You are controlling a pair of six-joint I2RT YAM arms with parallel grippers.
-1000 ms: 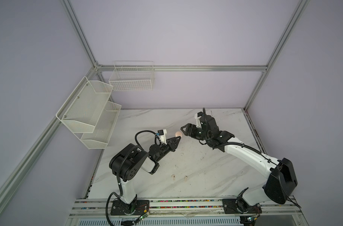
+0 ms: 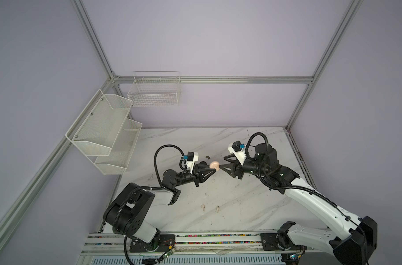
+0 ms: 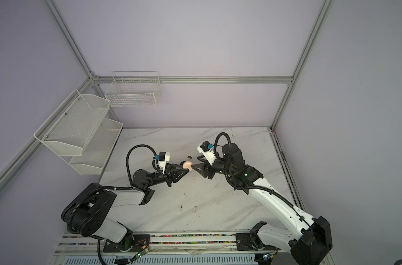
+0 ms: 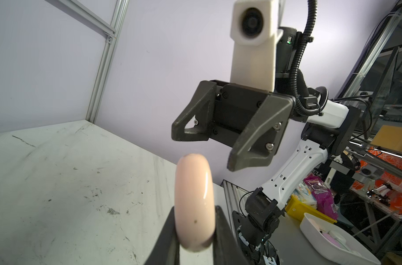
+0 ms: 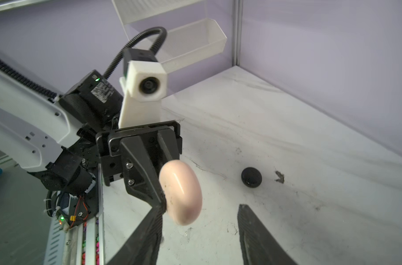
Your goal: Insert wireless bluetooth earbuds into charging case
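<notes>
My left gripper [image 2: 212,170] is shut on the pale pink charging case [image 5: 180,192], a rounded capsule held side-on above the table. My right gripper is open, its fingertips just short of the case, facing it from the right. Two small pale objects, apparently the earbuds [image 2: 203,207], lie on the front-middle of the table; they are too small to tell for certain.
A black round object [image 5: 251,177] and a small dark mark lie on the table behind the grippers. White wire baskets [image 2: 153,99] and shelves [image 2: 108,145] hang on the back and left walls. Much of the marble table [image 2: 254,203] is clear.
My left arm has turned and shifted slightly right with the case. My right gripper has moved to the right.
</notes>
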